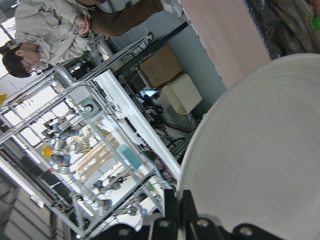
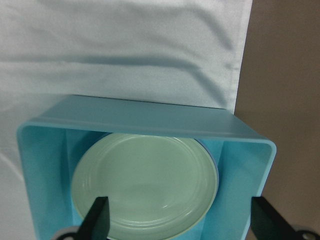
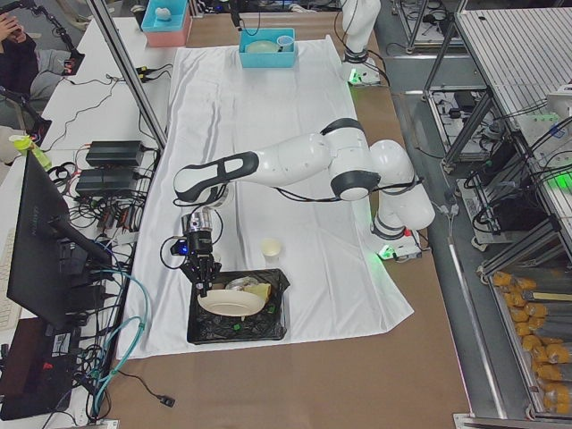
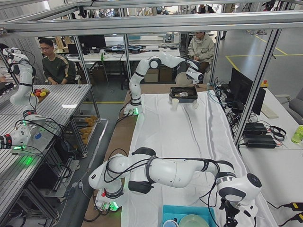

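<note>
My left gripper (image 3: 204,284) is shut on the rim of a white plate (image 1: 255,140), held tilted over the black crate (image 3: 237,331) in the camera left view; foil and yellowish contents show in the crate behind the plate. My right gripper stands open above the light blue bin (image 2: 125,115), its fingers apart over it. A pale green plate (image 2: 145,185) lies flat in that bin, with a blue rim showing beneath it. A blue cup (image 3: 285,43) sits beside it.
A pale cup (image 3: 270,248) stands on the white cloth just behind the crate. The middle of the cloth between the two arms is clear. A monitor, cables and devices line one side.
</note>
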